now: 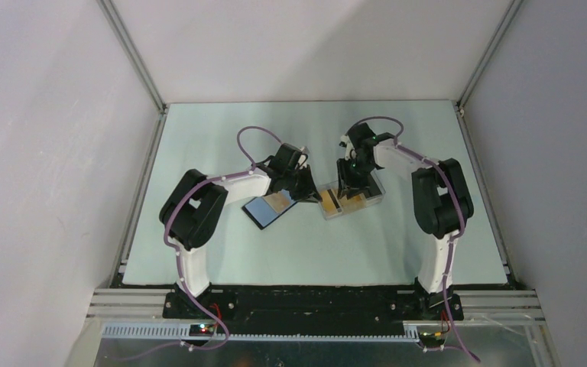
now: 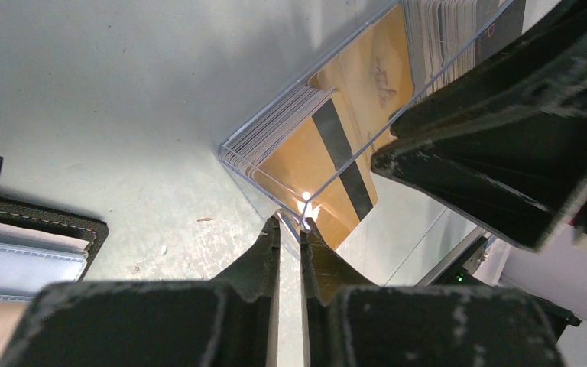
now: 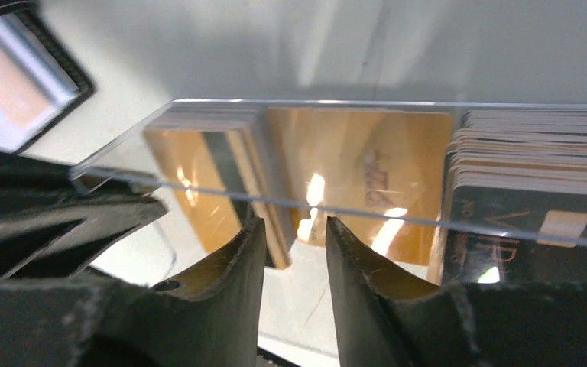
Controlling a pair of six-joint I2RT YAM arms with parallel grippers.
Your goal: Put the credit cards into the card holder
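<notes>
A clear box [image 2: 306, 84] holds stacks of cards: gold cards with a black stripe [image 3: 174, 155], a gold card [image 3: 344, 145] lying flat in the middle, and dark cards [image 3: 489, 222] at the far end. My left gripper is shut on the box's near corner. Above the middle of the box, my right gripper has its fingers apart, and no card shows held between them. The card holder [image 1: 258, 209], dark-edged with clear pockets, lies open on the table left of the box, partly beneath the left arm.
Both grippers are close together over the box, the left one's dark body [image 3: 53, 210] showing beside the right one's fingers. Bare table [image 1: 306, 256] stretches in front of the holder and box, with more free room behind.
</notes>
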